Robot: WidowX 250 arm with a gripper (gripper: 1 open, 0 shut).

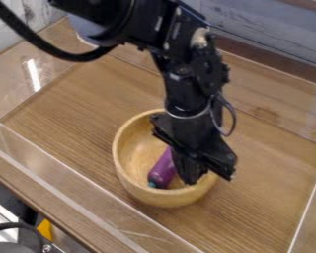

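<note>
A round tan wooden bowl (pixel 137 170) sits on the table. Inside it lies a purple elongated object (pixel 160 172), tilted along the bowl's left-middle part and partly hidden by the gripper. My black gripper (pixel 190 166) reaches down into the right part of the bowl, just right of the purple object. It is shut, and nothing shows between its fingers, though the fingertips are hard to see.
The wooden table (pixel 71 115) is clear to the left and right of the bowl. A white wall stands at the back. Dark cables and a small yellow item show at the lower left, beside the table's edge.
</note>
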